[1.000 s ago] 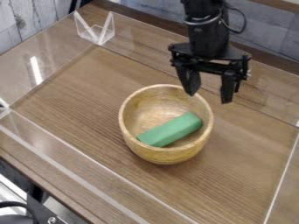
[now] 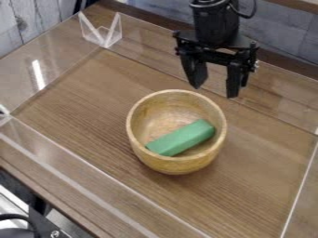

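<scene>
A tan bowl [image 2: 174, 102] sits on the wooden table, with a green oblong block [image 2: 180, 138] lying inside it, tilted along a diagonal. My black gripper [image 2: 214, 72] hangs above the table behind the bowl, open, with its two fingers spread apart and nothing visible between them.
A clear plastic piece [image 2: 102, 30] stands at the back left. The wooden table [image 2: 74, 121] is bare to the left and right of the bowl. A black cable lies at the lower left edge.
My gripper has moved up toward the back, away from the bowl, since about a second ago. The bowl and green block look unchanged.
</scene>
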